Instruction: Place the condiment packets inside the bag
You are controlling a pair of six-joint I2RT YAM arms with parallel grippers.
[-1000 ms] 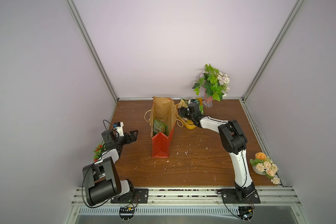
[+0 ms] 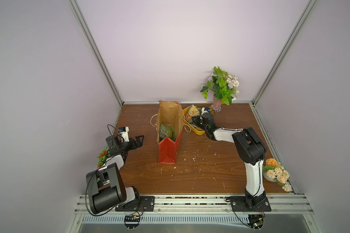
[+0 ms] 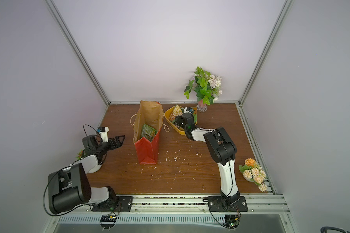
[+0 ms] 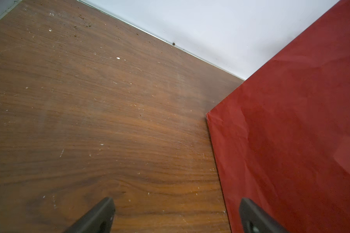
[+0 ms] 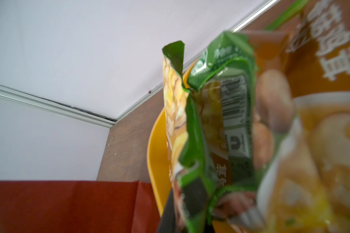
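Observation:
My right gripper (image 2: 195, 120) is shut on a condiment packet (image 5: 176, 112), a green-edged pouch with a yellow food picture, folded and pinched near its lower end. It is at the yellow basket (image 2: 199, 132); how far the packet is clear of the basket I cannot tell. Close behind it in the right wrist view is another packet (image 5: 330, 128), brown with white lettering. The tall red paper bag (image 2: 167, 152) stands open-topped left of the basket, and a green packet (image 2: 166, 132) shows inside it. Left of the bag, my left gripper (image 2: 139, 141) stands open and empty, its fingers (image 4: 95, 217) wide apart.
A vase of green leaves and white flowers (image 2: 221, 85) stands just behind the basket. Potted orange and cream flowers (image 2: 276, 172) are at the right front. Looped handles (image 2: 187, 125) stick out from the bag's sides. Bare table lies in front of the basket.
My right gripper has moved slightly right. The left arm is almost still.

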